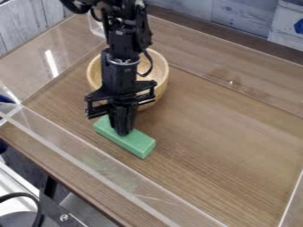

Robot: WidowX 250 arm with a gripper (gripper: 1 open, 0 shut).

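The black gripper [122, 122] reaches down from the top of the view to a green rectangular block [134, 144] lying on the wooden table [219, 142]. Its tips are at the upper part of the block and look shut; whether they touch it, or have anything between them, I cannot tell. Behind the arm sits a round beige bowl [154, 71], partly hidden by it.
A white object [97, 27] stands at the back left, beside the arm. The table's right side is clear. A clear strip runs along the front left edge, with dark cables at the lower left.
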